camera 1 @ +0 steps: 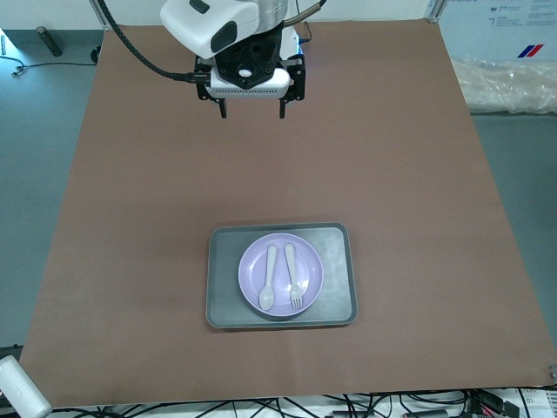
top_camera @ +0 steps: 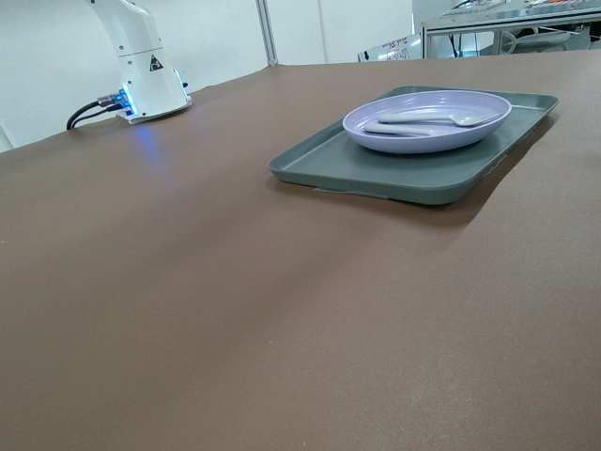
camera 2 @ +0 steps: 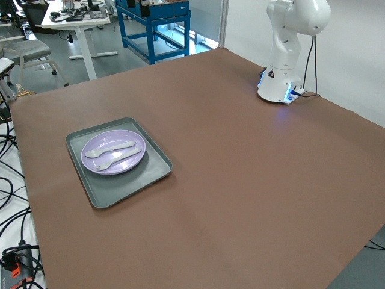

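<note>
My gripper (camera 1: 252, 111) hangs at the far edge of the brown table in the camera left view, its two black fingers apart with nothing seen between them. Well in front of it lies a grey-green tray (camera 1: 219, 287) holding a lilac plate (camera 1: 252, 266). On the plate a white spoon (camera 1: 267, 296) and a white fork (camera 1: 294, 284) lie side by side. The tray (top_camera: 329, 178) and plate (top_camera: 427, 141) also show in the top view. In the right view the gripper's black fingertips show at the top edge of the picture.
The brown table (camera 2: 240, 211) is otherwise bare around the tray. A white arm base (camera 2: 280, 87) stands at its edge in the right view. Cables run along the outside of the table's edge.
</note>
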